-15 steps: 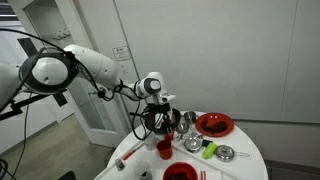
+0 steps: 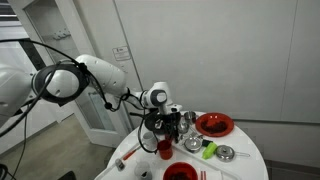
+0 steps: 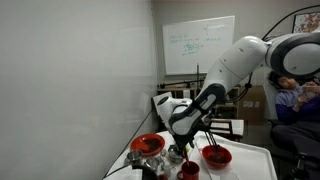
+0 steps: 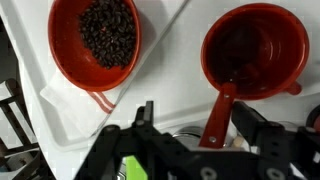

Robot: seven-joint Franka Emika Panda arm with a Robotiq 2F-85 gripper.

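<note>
In the wrist view, a red mug (image 4: 255, 50) stands at the upper right, and a reddish-brown utensil handle (image 4: 216, 122) slants out over its rim toward me. My gripper is part open at the near side of the mug. The handle passes between its fingers, closer to the right one, with a clear gap on the left. Exterior view 1 has the gripper (image 2: 173, 125) low over the table, just behind the mug (image 2: 165, 149). A red bowl (image 4: 60, 55) of dark beans is in front and to the right of the mug.
A large red dish (image 2: 214, 124) lies toward the back of the white table. Metal pots, a lid (image 2: 225, 153) and a green item (image 2: 209, 150) crowd the area right of the gripper. Another red bowl (image 3: 217, 157) shows in exterior view 2.
My gripper has moved down and slightly right in exterior view 1, closer to the mug. The mug and bowls have not visibly moved.
</note>
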